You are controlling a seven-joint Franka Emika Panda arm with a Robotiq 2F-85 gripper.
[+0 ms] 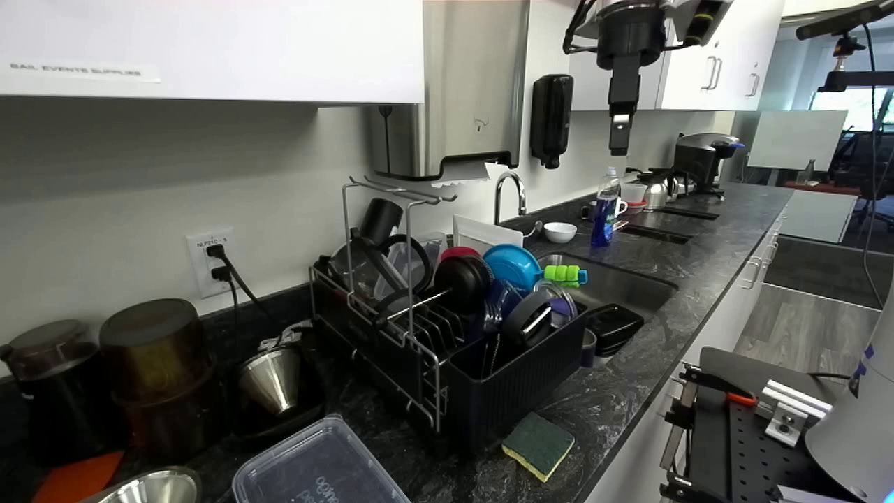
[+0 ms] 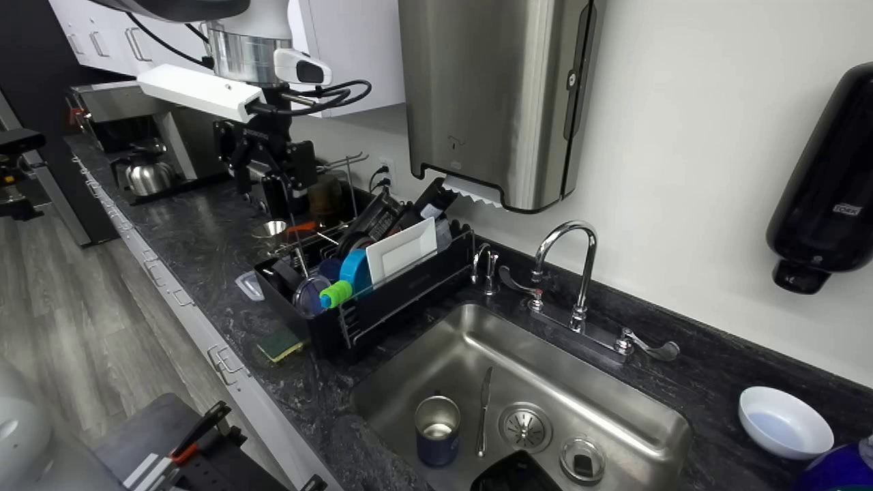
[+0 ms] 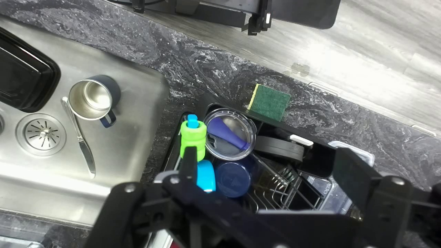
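My gripper hangs high above the counter with its fingers wide apart. Nothing is held between them. In the wrist view the dish rack (image 3: 320, 159) lies below the fingers, holding a clear round lid (image 3: 230, 134), a dark blue cup (image 3: 233, 179) and a green-handled blue item (image 3: 193, 138). Beside the rack, a green and yellow sponge (image 3: 269, 102) rests on the counter. A blue mug (image 2: 438, 442), a knife (image 2: 483, 413) and a black container (image 2: 515, 474) are in the sink (image 2: 565, 372). The gripper touches none of these.
A faucet (image 2: 585, 270) rises behind the sink, and a white bowl (image 2: 783, 421) sits to its right. Wire hooks (image 1: 402, 191) stick up from the rack. Overhead are a paper towel dispenser (image 1: 473, 84) and a cabinet (image 1: 209, 50). Bare counter (image 1: 637, 369) runs along the front edge.
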